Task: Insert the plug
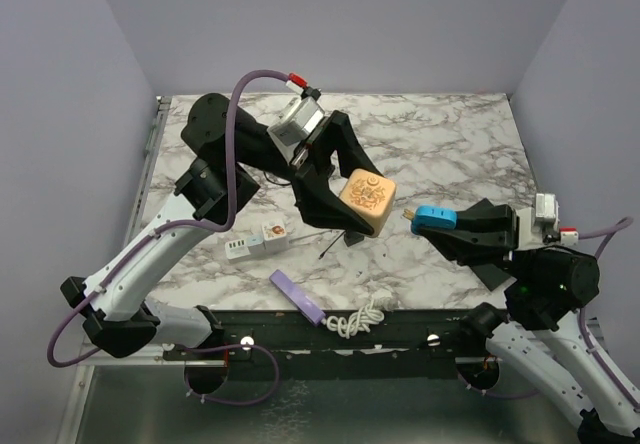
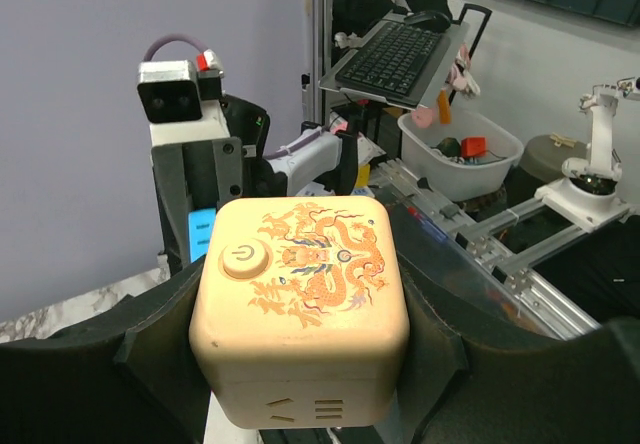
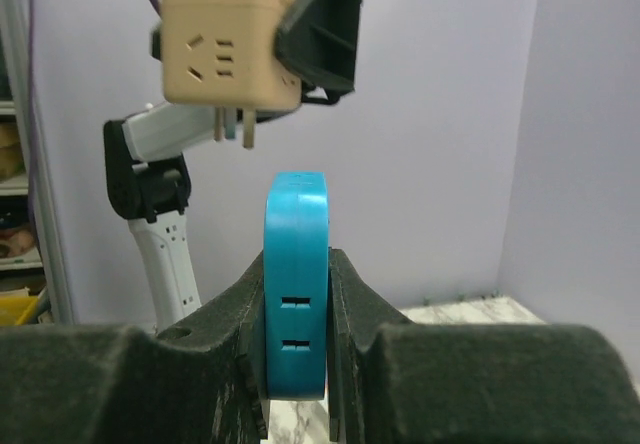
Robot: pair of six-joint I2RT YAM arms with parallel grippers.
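My left gripper is shut on a cream cube socket (image 1: 368, 202) with an orange dragon pattern and a round power button. In the right wrist view slots show on a face of the cube socket (image 3: 215, 49), and metal prongs stick out below it. My right gripper is shut on a blue plug (image 3: 296, 274). From above, the blue plug (image 1: 434, 218) points its brass prongs leftward at the cube, with a small gap between them. In the left wrist view a sliver of the blue plug (image 2: 202, 232) shows behind the cube.
On the marble table (image 1: 440, 124) lie a purple power strip (image 1: 297, 297), a coiled white cable (image 1: 357, 319), white boxes (image 1: 258, 242) and a dark flat object (image 1: 490, 269) by the right arm. The back of the table is clear.
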